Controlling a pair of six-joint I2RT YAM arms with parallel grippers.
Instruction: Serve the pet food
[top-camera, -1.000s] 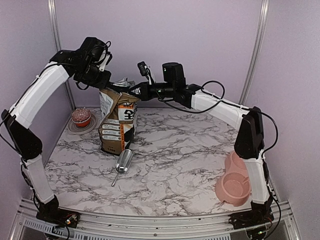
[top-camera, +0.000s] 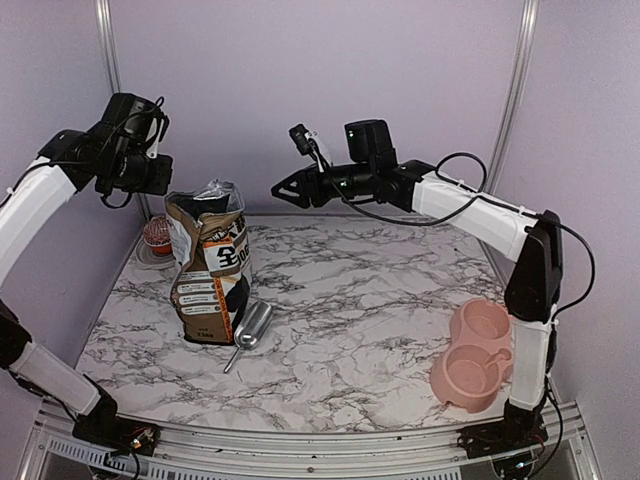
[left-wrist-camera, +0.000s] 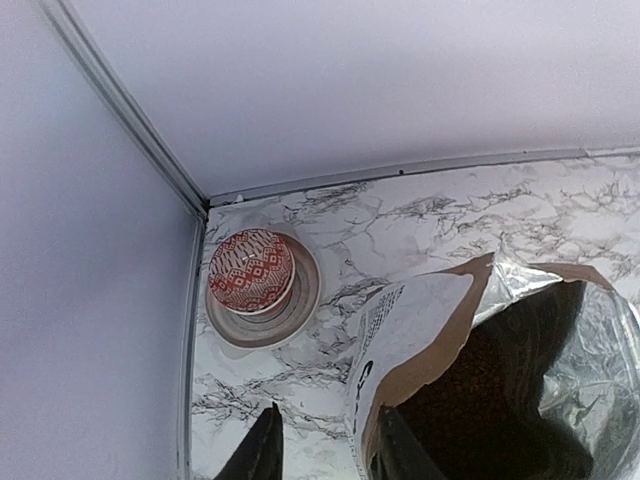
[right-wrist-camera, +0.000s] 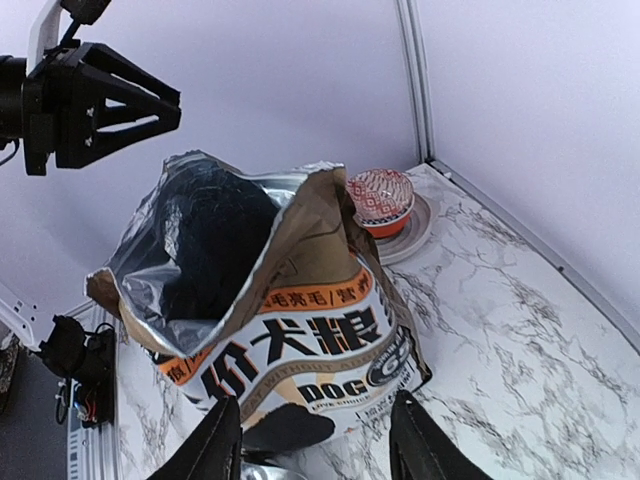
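The brown, white and black dog food bag (top-camera: 212, 275) stands upright at the left of the table, its top unsealed. Dark kibble (left-wrist-camera: 480, 390) shows inside it in the left wrist view. My left gripper (top-camera: 158, 185) hangs just above and left of the bag's mouth, open, its fingers apart. To the right of the bag, my right gripper (top-camera: 280, 190) is open too, clear of the bag, with nothing between its fingers. A metal scoop (top-camera: 254, 325) lies by the bag's front right. The pink double bowl (top-camera: 462, 375) sits at the front right.
Behind the bag on the left, a red patterned bowl (left-wrist-camera: 252, 272) rests on a round grey plate (left-wrist-camera: 310, 300). Walls close in the left, back and right sides. The middle of the marble table (top-camera: 350, 300) is clear.
The bag has shifted forward and left, and the scoop was nudged slightly. Both grippers have come away from the bag's rim, the left one leftward, the right one rightward. The pink bowl has stayed where it was.
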